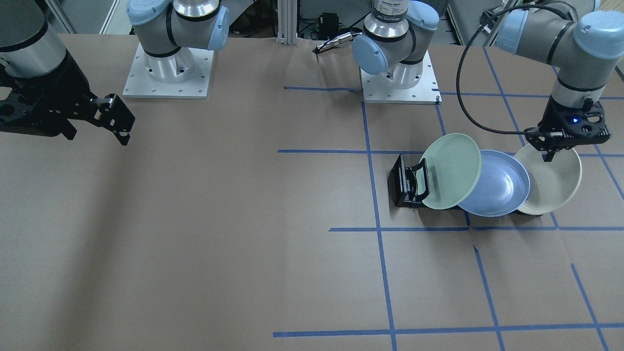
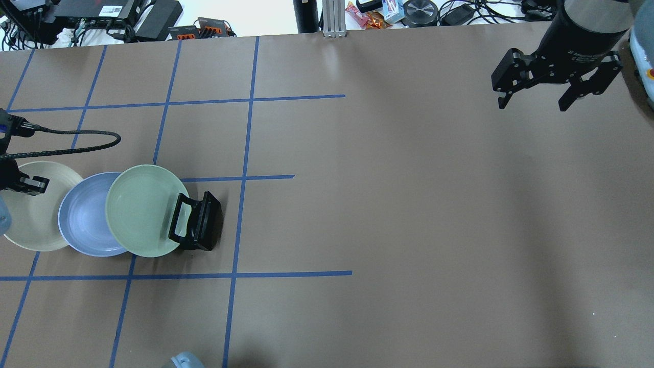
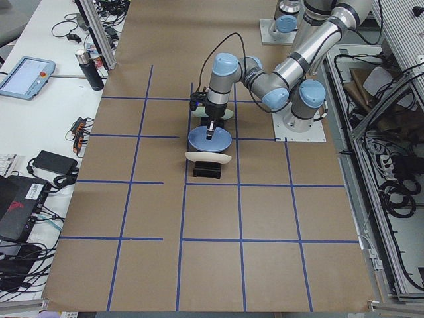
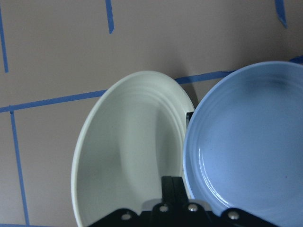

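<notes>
A black rack (image 1: pixel 403 184) holds three plates: light green (image 1: pixel 447 169) at one end, blue (image 1: pixel 494 187) in the middle, off-white (image 1: pixel 555 187) at the other end, all leaning. My gripper (image 1: pixel 548 153) is above the off-white plate near the blue one's edge; in the left wrist view its dark tip sits at the bottom centre, over the seam between off-white plate (image 4: pixel 123 151) and blue plate (image 4: pixel 241 142). Whether it is open or shut I cannot tell.
A second arm's black gripper (image 2: pixel 552 73) hangs at the other side of the table. Further arm bases stand along the back. The table between is clear, marked with blue tape lines.
</notes>
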